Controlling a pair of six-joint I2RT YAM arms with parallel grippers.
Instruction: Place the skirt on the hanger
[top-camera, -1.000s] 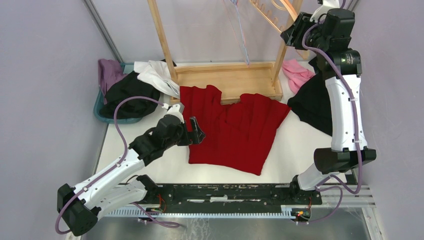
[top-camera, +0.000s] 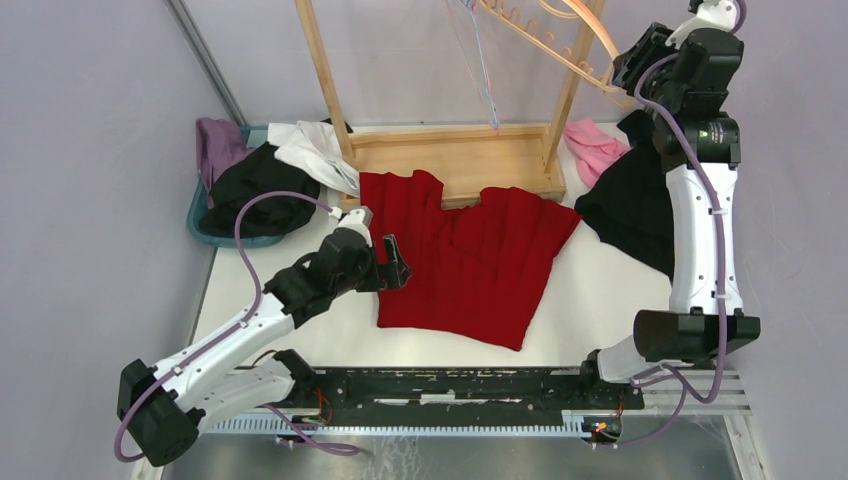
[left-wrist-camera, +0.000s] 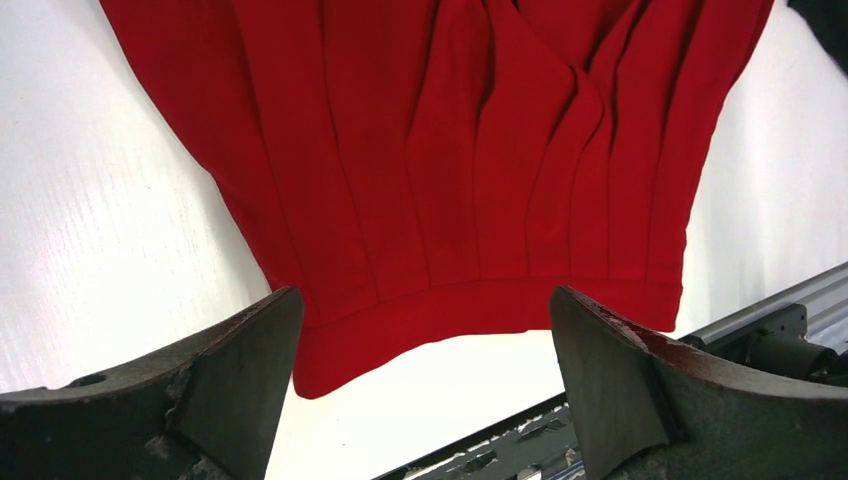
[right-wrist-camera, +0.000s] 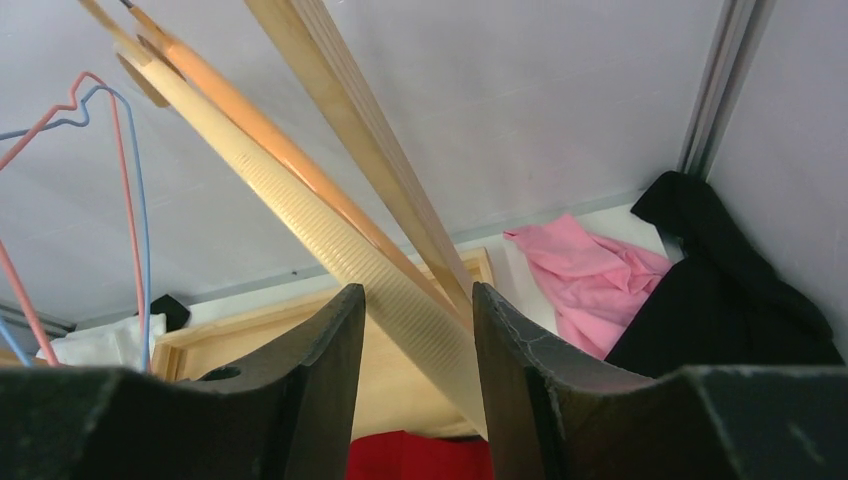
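The red pleated skirt (top-camera: 470, 265) lies spread flat on the white table. Over it, my left gripper (top-camera: 393, 264) stands open, its fingers (left-wrist-camera: 225, 385) apart and empty in the left wrist view, skirt below. Up at the far right, my right gripper (top-camera: 622, 74) is beside the end of the wooden hanger (top-camera: 600, 30). In the right wrist view its fingers (right-wrist-camera: 330, 375) are apart, and a pale ridged wooden bar (right-wrist-camera: 415, 335) shows in the gap. Whether either finger touches the bar, I cannot tell.
A wooden rack (top-camera: 455, 160) stands behind the skirt, with a pink and blue hanger (top-camera: 485, 75) hanging within it. To the left is a teal basket (top-camera: 200, 222) of clothes; pink cloth (top-camera: 592, 150) and black cloth (top-camera: 635, 215) lie on the right.
My right gripper has moved to the right, and the near end of the wooden hanger has shifted that way too. The left arm and the skirt are practically still.
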